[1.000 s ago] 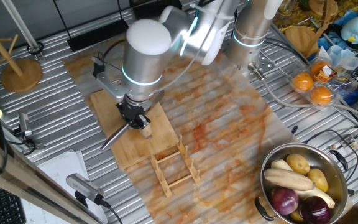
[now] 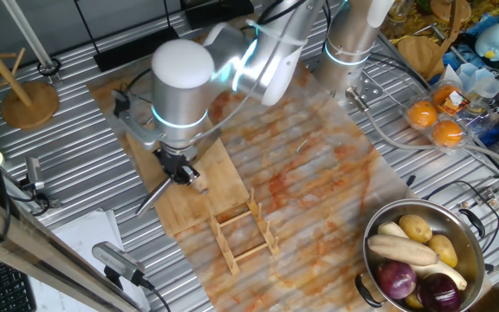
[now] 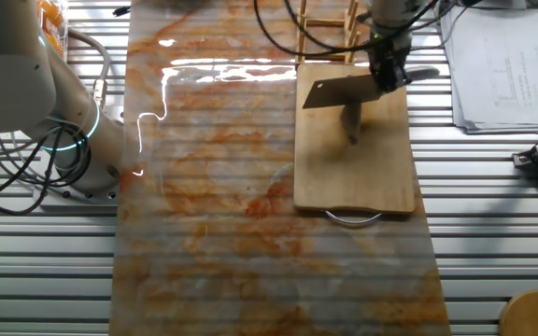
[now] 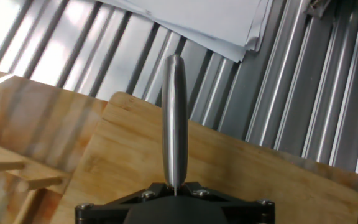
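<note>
A cleaver with a flat grey blade and a steel handle is held by my gripper, which is shut on it near where handle meets blade. In exterior view 1 the handle sticks out to the lower left of the gripper. The blade is over the wooden cutting board; whether it touches anything cannot be told. Below it, a dark elongated item shows over the board, too blurred to name. The wrist view hides the blade behind the gripper.
A wooden rack stands against the board's end. A steel pot of vegetables is at the lower right of exterior view 1. Papers lie beside the board. The marble-patterned sheet has wide clear room.
In exterior view 1, the arm's last section has swung left and the gripper has shifted slightly left with the cleaver. Board, rack and pot are unmoved.
</note>
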